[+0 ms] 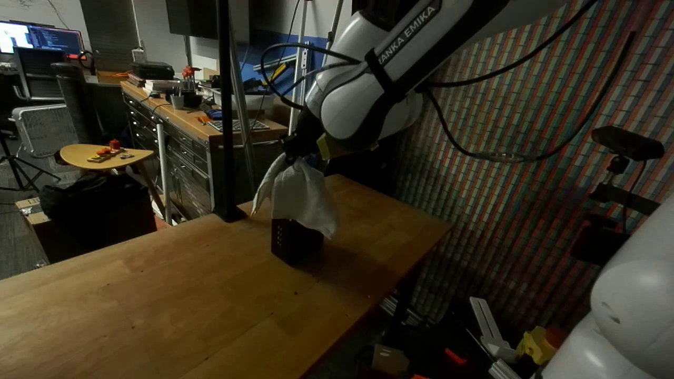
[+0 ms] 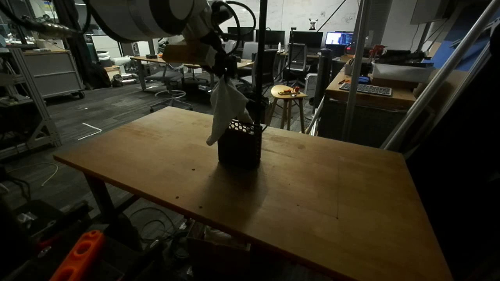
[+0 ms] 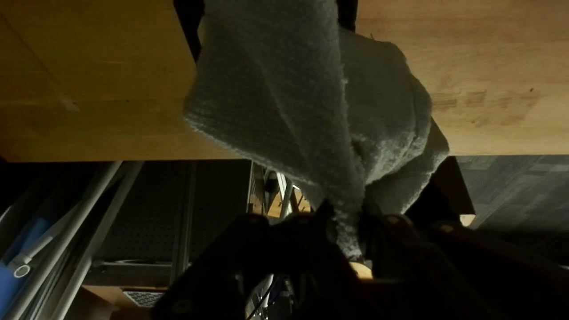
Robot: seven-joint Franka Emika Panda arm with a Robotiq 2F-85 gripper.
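Note:
My gripper is shut on a bunched part of a white cloth [image 3: 304,106], which hangs down loosely from the fingers. On the wooden table stands a black perforated basket [image 2: 240,147]. In exterior view 1 the cloth [image 1: 303,196] covers the upper part of the basket [image 1: 294,243]. In exterior view 2 the gripper [image 2: 225,77] is above the basket's left side, and a corner of the cloth [image 2: 227,107] droops outside its left wall, lower than the rim. Whether any cloth dips inside the basket I cannot tell. The wrist view shows the basket mostly hidden behind the cloth.
Around the basket the wooden table [image 2: 337,201] is bare. A black upright post [image 1: 224,126] stands at the table's far edge, close to the basket. Metal poles [image 2: 436,79] and a cluttered workbench [image 2: 375,91] lie beyond the table.

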